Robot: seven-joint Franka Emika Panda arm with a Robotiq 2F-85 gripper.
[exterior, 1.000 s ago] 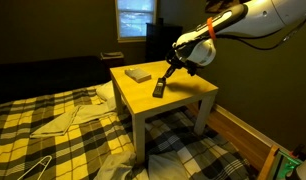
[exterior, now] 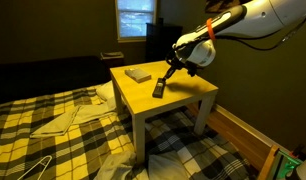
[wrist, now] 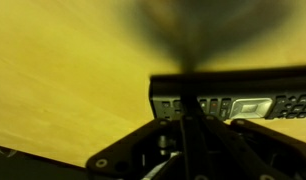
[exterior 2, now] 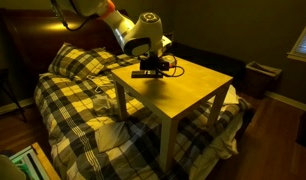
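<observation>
A black remote control [exterior: 159, 89] with rows of small buttons lies on the pale wooden table [exterior: 183, 94]. My gripper [exterior: 164, 79] is at one end of it, low over the tabletop. From the wrist, the remote [wrist: 255, 106] runs from the middle to the right edge, and the dark gripper overlaps its near end. The fingers look shut, and nothing clearly shows between them. Whether they touch the remote is too dark to tell. In the second exterior view the remote [exterior 2: 147, 74] sits just below the gripper.
A light-coloured box [exterior: 138, 75] rests on the table near its far left corner. The right part of the tabletop is bare. Beside the table spreads a bed with a plaid cover [exterior 2: 78, 100]. A dark cable [exterior 2: 175, 68] loops by the gripper.
</observation>
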